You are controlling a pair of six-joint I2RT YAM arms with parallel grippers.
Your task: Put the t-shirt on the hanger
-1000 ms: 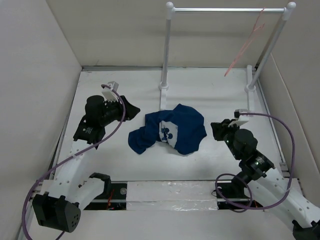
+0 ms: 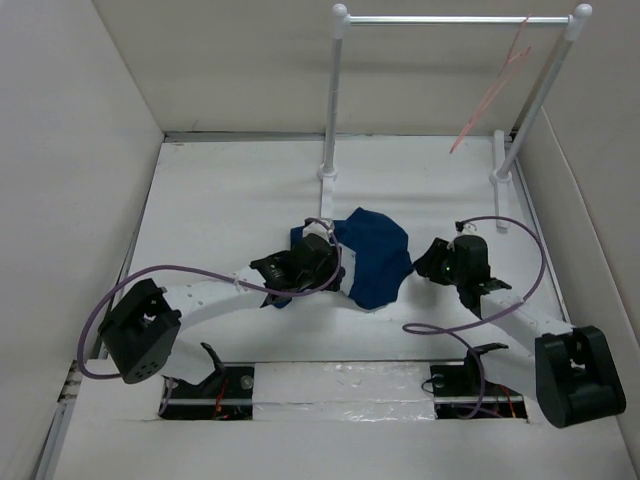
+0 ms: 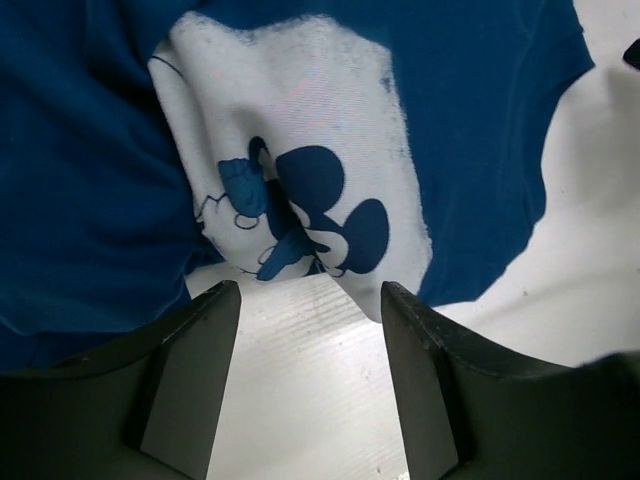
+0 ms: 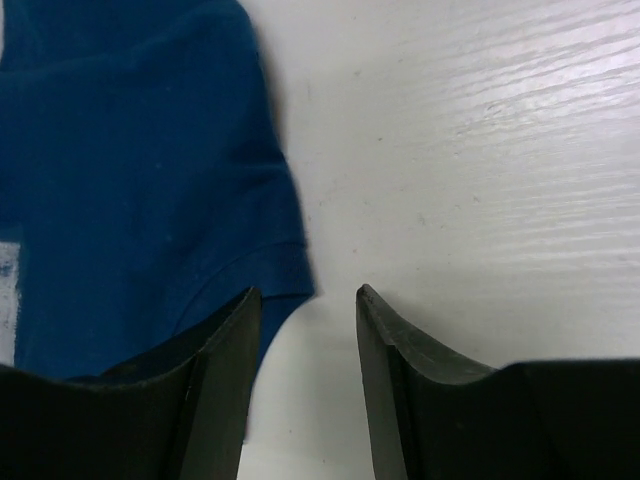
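A crumpled dark blue T-shirt [image 2: 377, 258] with a white printed patch lies on the white floor. My left gripper [image 2: 330, 262] hangs over its middle; in the left wrist view the open fingers [image 3: 180, 380] frame the lower edge of the white print [image 3: 320, 150]. My right gripper [image 2: 428, 260] is at the shirt's right edge; in the right wrist view its fingers [image 4: 410, 390] are apart, near a blue corner [image 4: 280, 260], with nothing seen held.
A white rail stand [image 2: 331, 100] rises at the back right, with a pink hanger [image 2: 490, 90] hanging from its bar. Bare floor lies left of and behind the shirt.
My left arm has swung from the left over the shirt's middle and lowered. My right arm has moved markedly, its gripper lowering to the shirt's right edge. The shirt looks unmoved.
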